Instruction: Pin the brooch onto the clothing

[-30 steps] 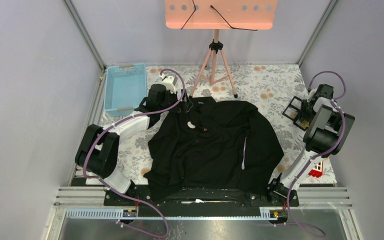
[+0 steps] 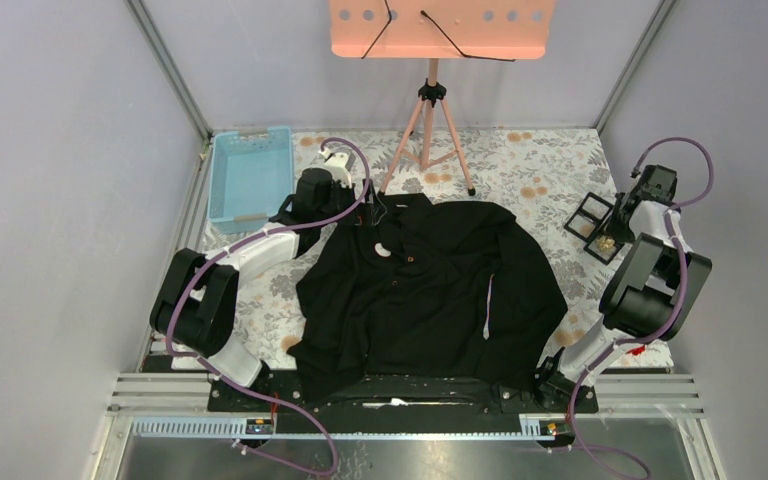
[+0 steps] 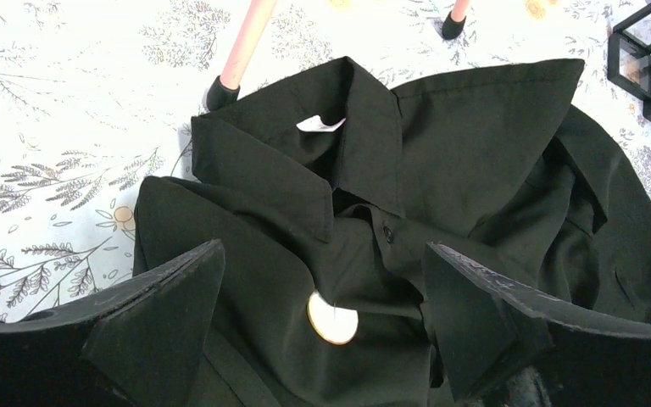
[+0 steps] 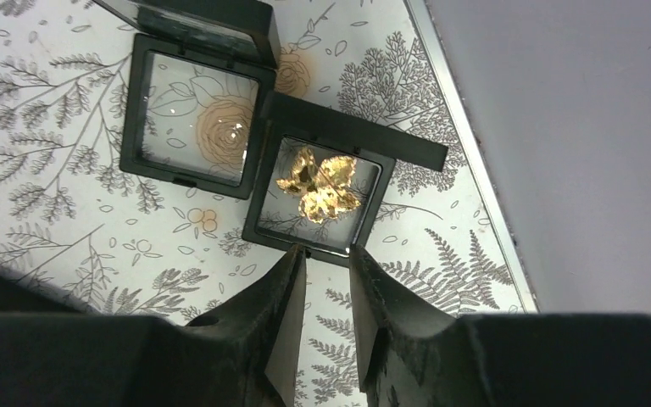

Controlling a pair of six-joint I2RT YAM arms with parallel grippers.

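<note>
A gold leafy brooch [image 4: 322, 195] lies in an open black-framed box [image 4: 267, 212] in the right wrist view. Just short of that box is my right gripper, fingertips slightly apart with nothing seen between them. The black clothing [image 2: 430, 300] lies spread over the middle of the table, its collar folds and a white round patch showing in the left wrist view. My left gripper stands open over the garment's upper left part, holding nothing.
A blue basket [image 2: 250, 175] sits at the back left. A pink stand [image 2: 426, 150] stands behind the clothing. A second clear box [image 4: 195, 119] adjoins the brooch's box. Walls border both sides.
My right arm has shifted slightly right and up in the top view, uncovering more of the brooch's box. The left arm and clothing have not moved.
</note>
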